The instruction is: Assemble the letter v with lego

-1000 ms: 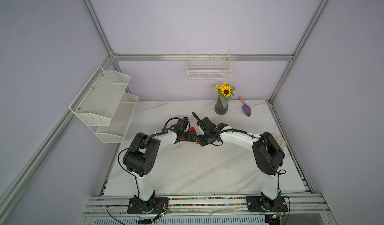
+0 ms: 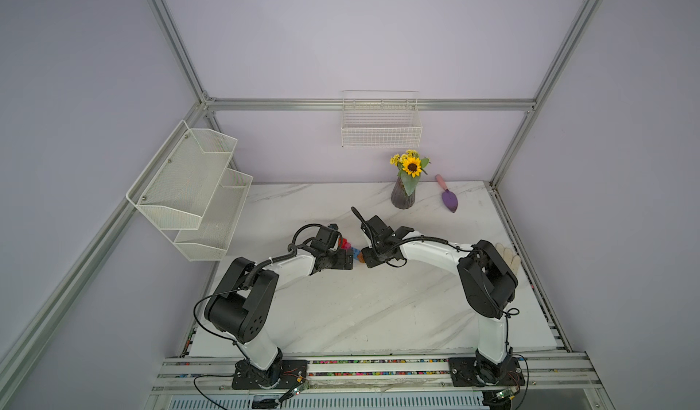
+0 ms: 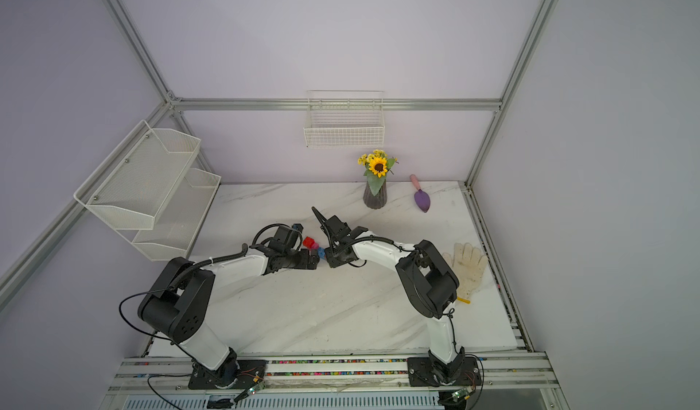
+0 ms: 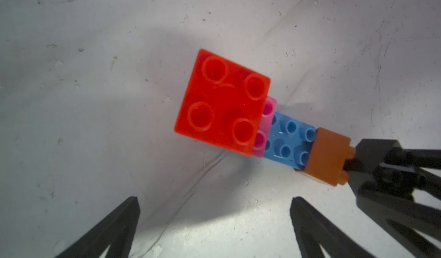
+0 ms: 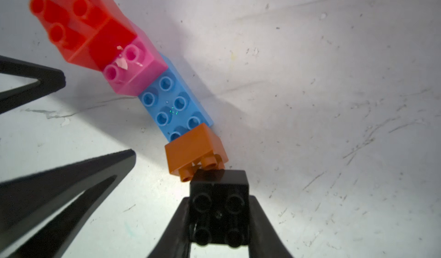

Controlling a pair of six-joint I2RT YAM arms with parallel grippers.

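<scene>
Between the two grippers is a row of bricks: a red brick (image 4: 224, 102), a pink brick (image 5: 136, 67) and a blue brick (image 5: 176, 102), joined, and a loose orange brick (image 4: 327, 154) on its side at the blue end. The red one sits higher, on the pink one. The orange brick's studs point towards my right gripper, which is shut on a black brick (image 5: 218, 207) with studs. That black brick is right at the orange studs; whether they are joined I cannot tell. Beside the row, my left gripper stands open with bare table between its fingers.
A flower vase (image 2: 403, 191) and a purple trowel (image 2: 446, 194) are at the back. Beige gloves (image 3: 467, 264) lie at the right edge. White mesh shelves (image 2: 197, 191) hang on the left wall. The front of the table (image 2: 379, 308) is clear.
My left gripper has moved left and towards the front. In the top left view the red brick also shows slightly lower and farther left. The right arm has barely moved.
</scene>
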